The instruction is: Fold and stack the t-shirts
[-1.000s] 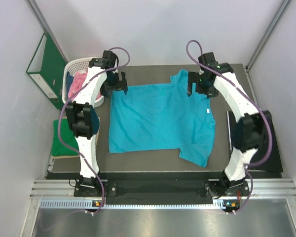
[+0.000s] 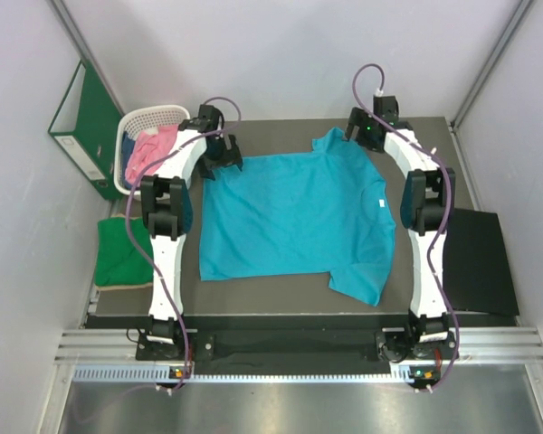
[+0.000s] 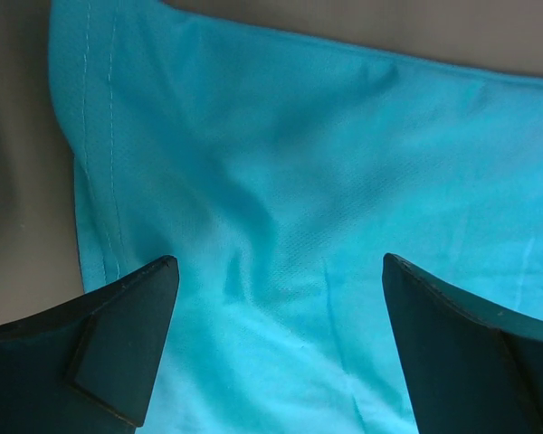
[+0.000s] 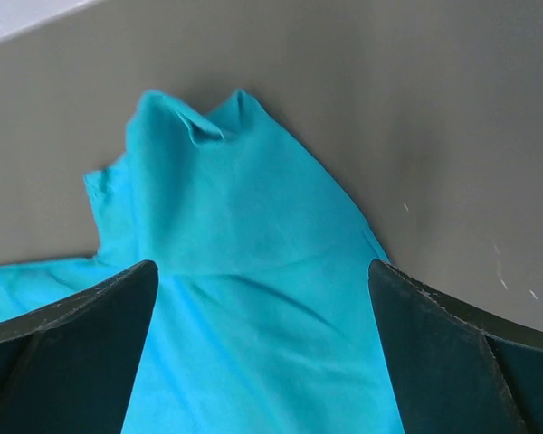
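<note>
Spread across the table in the top view lies a turquoise t-shirt [image 2: 290, 217], its lower right sleeve sticking out and its upper right part bunched. My left gripper [image 2: 226, 157] is open over the shirt's far left corner; the left wrist view has turquoise cloth [image 3: 253, 163] beneath and between the parted fingers. Over the far right part, my right gripper [image 2: 360, 129] is open too. Its fingers [image 4: 452, 353] stand wide apart in the right wrist view, with the raised, creased sleeve [image 4: 244, 190] ahead of them. A green folded shirt [image 2: 123, 253] rests at the left.
A white basket [image 2: 154, 117] with pink and dark cloth stands at the back left beside a green binder [image 2: 88, 131]. A black panel [image 2: 478, 262] lies at the right. Bare table [image 2: 276, 294] shows along the front.
Both arms have come lower toward the shirt's far corners. The right gripper moved back toward the far right edge, the left one slightly right. The shirt has not moved.
</note>
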